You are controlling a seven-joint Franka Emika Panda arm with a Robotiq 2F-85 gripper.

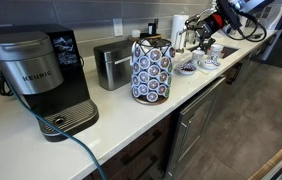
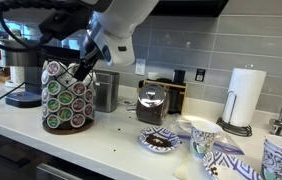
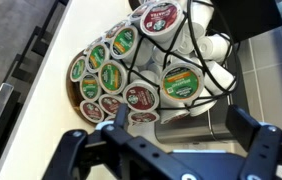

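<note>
A rack of coffee pods [image 1: 151, 75] stands upright on the white counter, its black wire frame packed with round-lidded pods. It also shows at the left of exterior view 2 as a pod rack [image 2: 67, 103]. From above, the wrist view shows the pods [image 3: 141, 97] beyond my gripper, which is open with nothing between its spread fingers. A black and silver Keurig machine [image 1: 43, 82] sits at the near left of the counter. In exterior view 1 only part of the arm appears, at the upper right.
A lidded metal box [image 1: 113, 65] stands by the wall behind the rack. Farther along are a plate [image 2: 161, 139], a patterned cup [image 2: 204, 138] and a paper towel roll [image 2: 245, 96]. Bare counter [image 1: 111, 125] lies in front of the Keurig and rack.
</note>
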